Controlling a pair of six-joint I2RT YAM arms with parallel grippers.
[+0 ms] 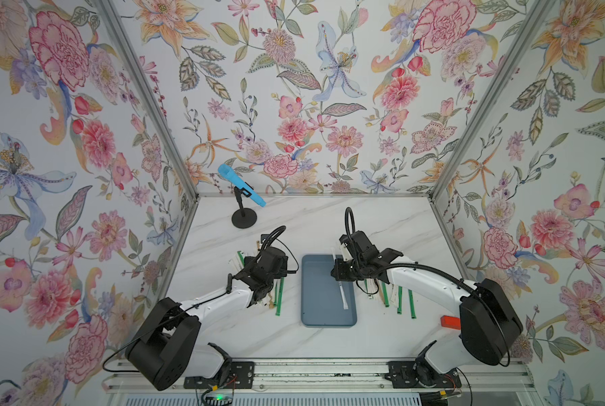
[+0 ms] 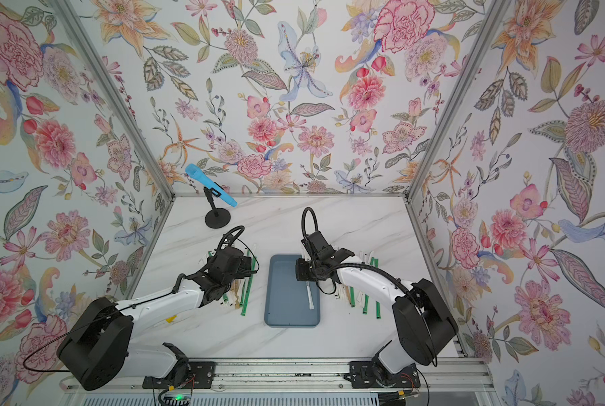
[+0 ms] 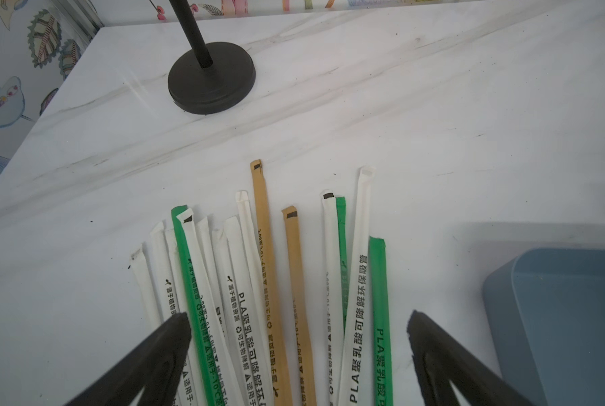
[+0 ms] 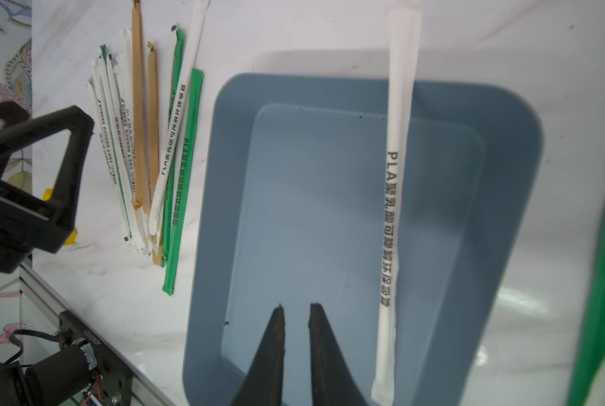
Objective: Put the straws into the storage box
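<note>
A white paper straw (image 4: 391,203) lies in the blue-grey storage box (image 4: 211,203). Its upper end crosses the far rim and sticks out past it, while the lower end rests inside. My right gripper is over the box to the left of that straw, fingers slightly apart with only the box floor visible between them. On the table left of the box is a group of white, green and brown wrapped straws, among them a white straw (image 3: 358,270) and a brown straw (image 3: 299,304). Above this group my left gripper stands wide open, holding nothing.
More straws, including a green straw (image 1: 411,301), lie right of the box, partly under the right arm. A blue microphone (image 1: 241,185) on a black stand (image 1: 244,218) is at the back left. The back middle of the table is bare.
</note>
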